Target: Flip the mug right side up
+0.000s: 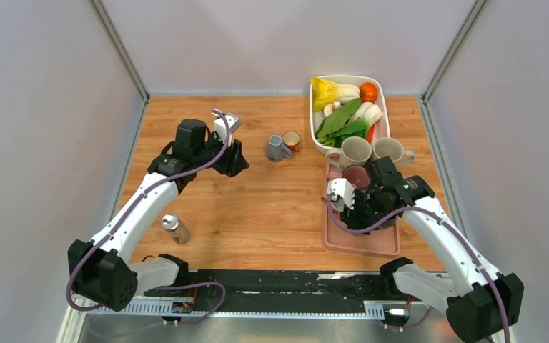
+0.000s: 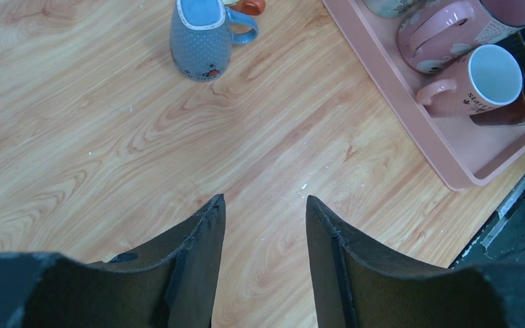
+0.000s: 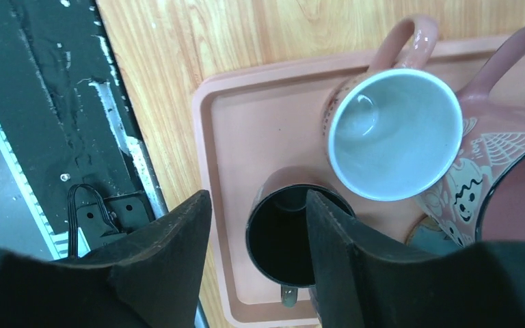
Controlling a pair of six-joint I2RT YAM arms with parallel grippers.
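A blue-grey mug [image 1: 277, 148] [image 2: 200, 41] stands on the wooden table, centre-back, its closed base seeming to face up and its handle pointing right. My left gripper [image 1: 241, 170] hovers to the left and front of this mug, fingers apart over bare wood with nothing between them. Over the front of the pink tray [image 1: 361, 245] hangs my right gripper [image 1: 354, 225], also open. In the right wrist view its fingers overlap a dark-lined mug [image 3: 277, 239] in the tray; whether they touch it I cannot tell.
An orange-brown cup [image 1: 292, 141] sits right beside the blue-grey mug. Several mugs crowd the tray, including a pink one [image 3: 519, 171] and one with a pale blue inside [image 3: 396, 133]. A vegetable basket [image 1: 384, 133] is behind. A shaker [image 1: 176, 229] stands front left; mid-table is clear.
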